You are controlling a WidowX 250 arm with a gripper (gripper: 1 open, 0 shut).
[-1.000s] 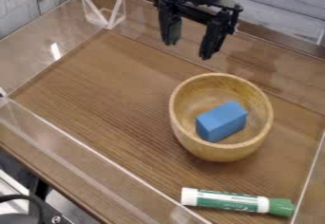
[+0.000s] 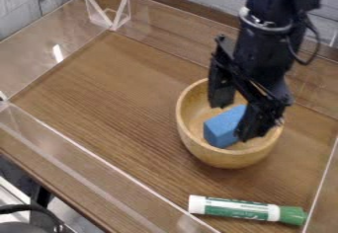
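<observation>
My black gripper [image 2: 247, 92] hangs directly over a wooden bowl [image 2: 201, 154] on the right half of the table, its fingers open and reaching down into or just above the bowl. Inside the bowl lies a blue block [image 2: 222, 128], partly covered by the gripper. A green and white tube [image 2: 247, 209] lies in front of the bowl, near the lower right.
The wooden table [image 2: 99, 99] is clear across its left and middle. Clear plastic edging runs along the left and front edges, and a white bracket sits at the back left.
My gripper has come forward and down from the back of the table to over the bowl. The bowl, block and tube appear unmoved.
</observation>
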